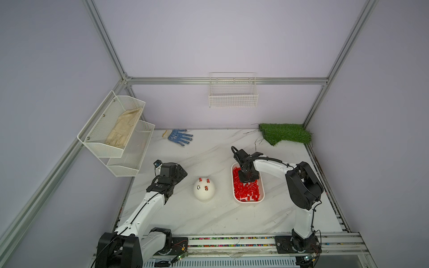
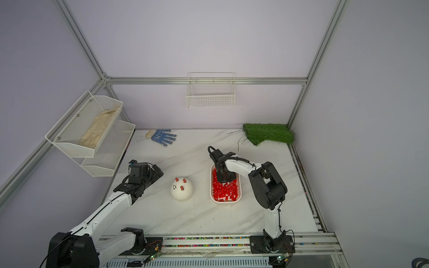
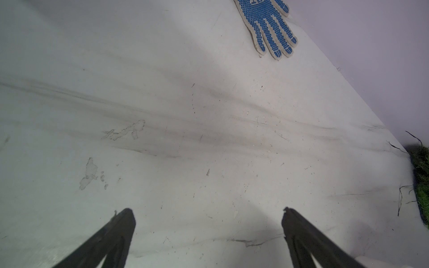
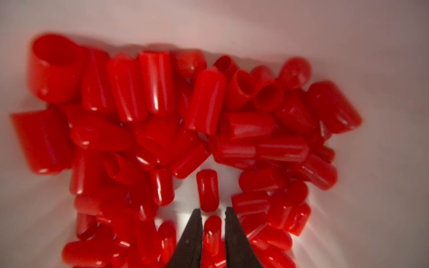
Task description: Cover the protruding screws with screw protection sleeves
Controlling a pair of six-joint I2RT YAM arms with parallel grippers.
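Note:
A white dome (image 1: 204,195) stands mid-table with screws protruding from it. Three show red; one screw (image 1: 198,187) at its left looks bare metal. Red sleeves (image 4: 160,82) fill a white tray (image 1: 263,196) to the right. Down in this tray is my right gripper, its fingers part open around a small red sleeve (image 4: 212,232), with slim gaps visible on both sides. Another red sleeve (image 4: 207,189) lies just ahead of the fingertips. My left gripper is wide open and empty above bare table, left of the dome.
A blue glove (image 1: 179,137) lies at the back left, and a green turf mat (image 1: 286,133) at the back right. White wire baskets (image 1: 116,134) hang on the left wall. Table in front of the dome and tray is clear.

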